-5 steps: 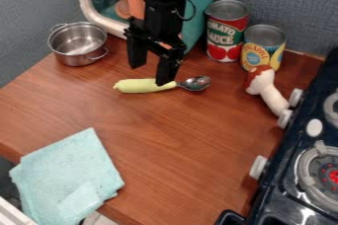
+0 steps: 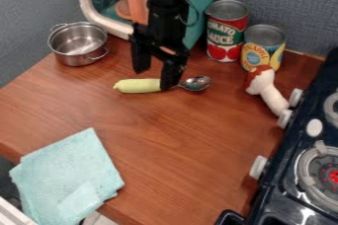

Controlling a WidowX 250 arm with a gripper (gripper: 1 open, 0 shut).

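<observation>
The black gripper (image 2: pixel 157 63) hangs over the wooden counter at the upper middle, its fingers pointing down just above the pale yellow handle of a metal spoon. One finger reaches down by that handle's right part, near the spoon's metal bowl (image 2: pixel 195 83) lying to the right. Whether anything is between the fingers is hard to tell.
A steel pot (image 2: pixel 78 50) stands at the left rear, tomato sauce (image 2: pixel 224 41) and another can (image 2: pixel 262 49) at the back right. A toy (image 2: pixel 266 91) mushroom lies beside the stove (image 2: pixel 301 175). A cloth (image 2: pixel 66 175) lies front left; the middle counter is clear.
The gripper has shifted slightly to the right, with its fingers changing position a little. The objects on the counter appear unmoved.
</observation>
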